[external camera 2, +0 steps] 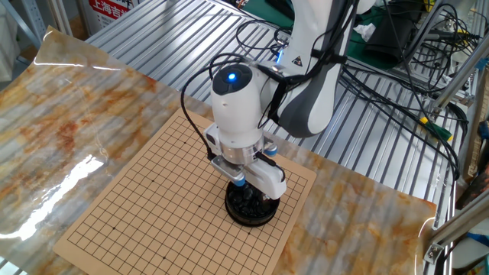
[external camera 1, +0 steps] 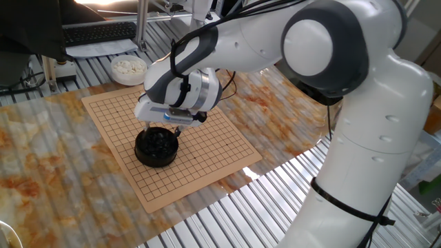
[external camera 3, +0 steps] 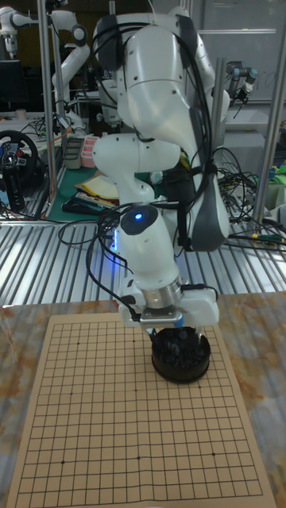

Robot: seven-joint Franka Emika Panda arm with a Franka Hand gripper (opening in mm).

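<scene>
A round black bowl (external camera 1: 156, 159) full of black stones (external camera 1: 158, 143) stands upright on the tan gridded board (external camera 1: 200, 176). My gripper (external camera 1: 162, 131) is right over it, pointing down, its fingers spread wide apart. In exterior view 1, one finger comes down near the back left of the rim and the other by the right edge. Whether either finger touches the bowl is hard to tell. From exterior view 2, the hand (external camera 2: 263, 179) covers part of the bowl (external camera 2: 252, 219). The fingertips are partly hidden in exterior view 3, where the bowl (external camera 3: 180, 369) shows below the hand.
A white bowl of white stones (external camera 1: 129, 69) sits beyond the board's far edge, near a keyboard (external camera 1: 100, 33). The rest of the board holds no stones. Marble-patterned sheet (external camera 1: 48, 165) lies bare around it, with ribbed metal table (external camera 2: 160, 46) beyond.
</scene>
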